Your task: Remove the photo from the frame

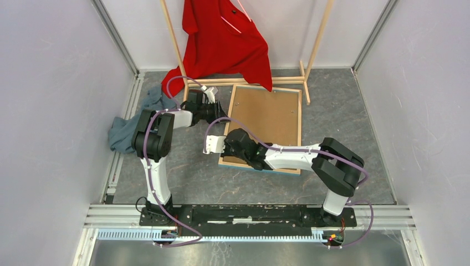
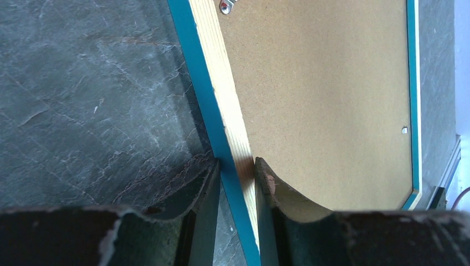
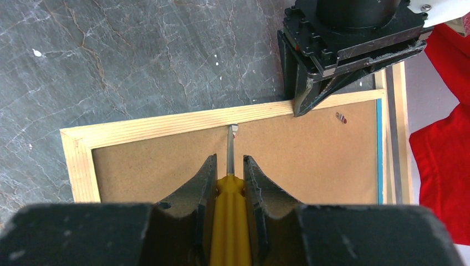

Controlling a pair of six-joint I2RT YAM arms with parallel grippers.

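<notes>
The photo frame point(image 1: 266, 111) lies face down, brown backing point(image 2: 321, 100) up, wooden border with blue edge, small metal tabs on the backing. My left gripper has its fingers on either side of the frame's left rail point(image 2: 219, 83). In the right wrist view my right gripper is shut on a yellow-handled screwdriver point(image 3: 230, 221), whose shaft tip meets a small metal tab point(image 3: 234, 128) at the rail's inner edge. The photo is not visible.
A red garment point(image 1: 221, 44) hangs on a wooden rack point(image 1: 316, 39) behind the frame. A blue-grey cloth point(image 1: 124, 133) lies at the left. Grey floor is clear to the right.
</notes>
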